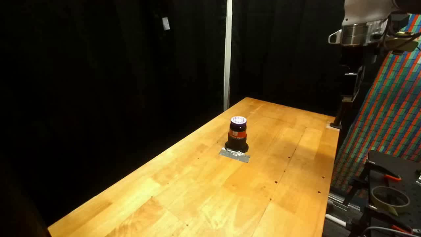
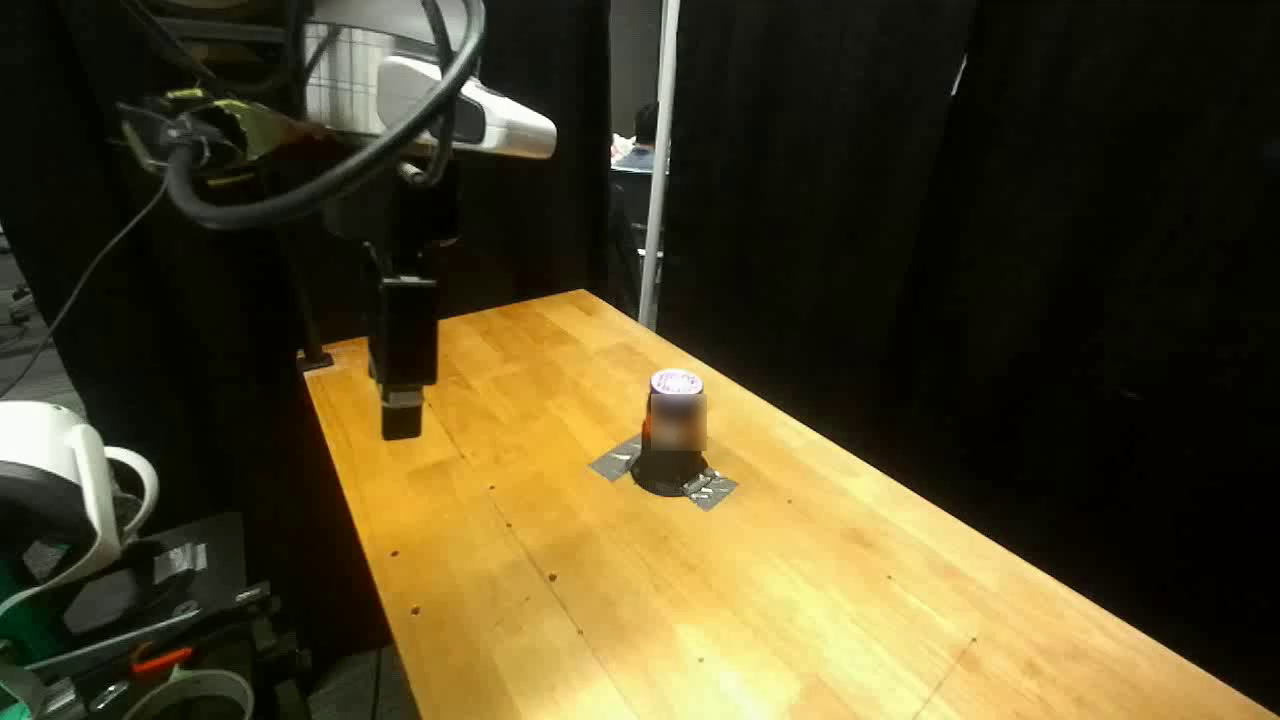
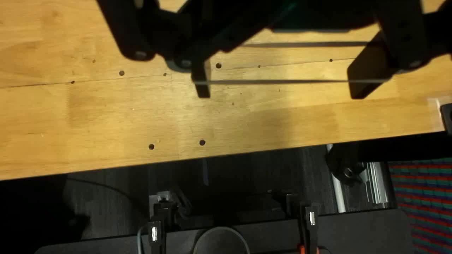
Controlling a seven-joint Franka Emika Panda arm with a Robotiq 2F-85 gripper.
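Observation:
A dark jar (image 1: 237, 132) with a whitish lid and an orange-red label stands upright in a black round base (image 1: 236, 146). Grey tape (image 1: 233, 154) lies at the base's foot on the wooden table; the other side view shows the same jar (image 2: 677, 414), its label blurred. My gripper is open, pointing down, its fingers (image 3: 202, 82) wide apart. Two thin dark bands (image 3: 279, 81) stretch from finger to finger, and bare tabletop shows below, with the floor and clamps beyond its edge. Well apart from the jar, the gripper (image 2: 402, 420) hangs over the table's edge area. The wrist view does not include the jar.
Most of the wooden tabletop (image 2: 768, 576) is bare, with small screw holes. Beside it, below the near edge, a dark side stand (image 1: 388, 162) carries a tape roll (image 1: 389, 197) and clamps. Black curtains and a pale pole (image 1: 227, 55) stand behind the table.

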